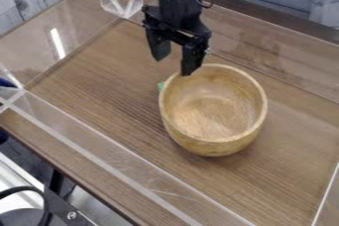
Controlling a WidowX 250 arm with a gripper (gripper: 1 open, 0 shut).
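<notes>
The black robot gripper (172, 50) hangs from the arm above the back rim of a wooden bowl (215, 116). Its fingers point down and appear spread apart, with nothing visible between them. A small light green object (162, 87) peeks out at the bowl's left edge, mostly hidden behind it. The bowl's inside looks empty.
The wooden table (93, 91) is mostly clear on the left, right and front. Clear plastic pieces stand along the left edge and at the upper left. A black cable (40, 202) lies at the lower left corner.
</notes>
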